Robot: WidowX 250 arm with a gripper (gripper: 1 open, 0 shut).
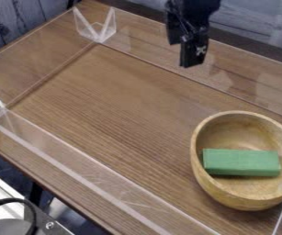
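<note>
A green block lies inside a round wooden bowl at the lower right. My dark gripper hangs over the back of the wooden table, well above and left of the bowl in the view, holding nothing that shows. Its fingers point down, open.
Clear plastic pieces stand along the left edge and at the back left corner. The middle of the table is bare. A silver and black object sits at the lower left, off the table.
</note>
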